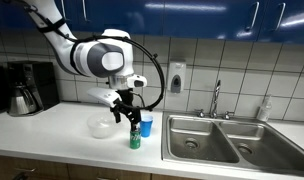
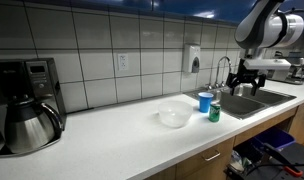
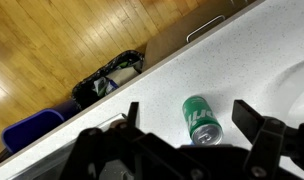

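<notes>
A green can (image 1: 135, 140) stands upright on the white counter, left of the sink; exterior view 2 shows the same can (image 2: 215, 114) in front of the blue cup (image 2: 205, 101). My gripper is open, its dark fingers (image 3: 128, 117) spread wide on either side of the can (image 3: 200, 116) as seen from the wrist. In exterior view 1 the fingers hang above the counter, a little left of and higher than the can. Nothing shows between them at their height. Beside the can sits a white bowl (image 2: 175, 111), empty as far as can be seen.
A double metal sink (image 1: 232, 143) with a faucet (image 1: 215, 98) lies to the right. At the counter's other end is a coffee maker (image 2: 32, 108). Below the counter's front edge, bins (image 3: 107, 78) show over the wooden floor (image 3: 52, 50). Much counter at the left is clear.
</notes>
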